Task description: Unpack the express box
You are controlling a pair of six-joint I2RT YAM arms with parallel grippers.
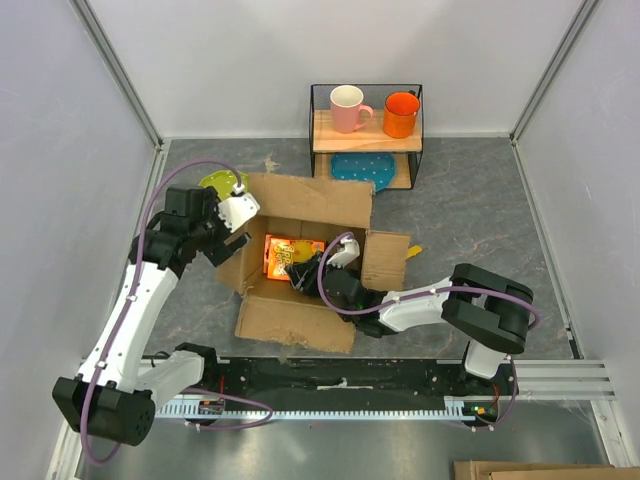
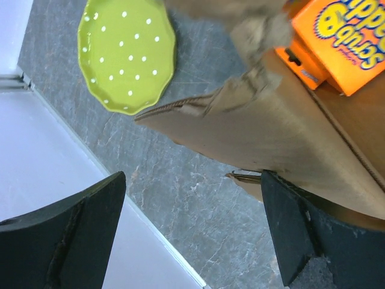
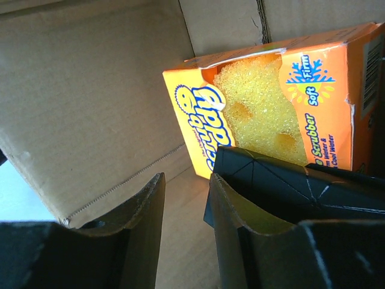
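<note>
An opened cardboard box stands mid-floor, its flaps spread. Inside lies an orange scrubber carton, whose yellow sponge shows through a cutout. In the right wrist view a black object lies in front of the carton. My right gripper is down inside the box, over the carton's right part; its fingers stand a narrow gap apart, with brown cardboard visible there, and a grip is not clear. At the box's left side, my left gripper is open, a cardboard flap reaching toward its right finger.
A green dotted plate lies behind the left gripper. At the back stands a rack with a pink mug, an orange mug and a blue plate. Grey floor is clear on the right.
</note>
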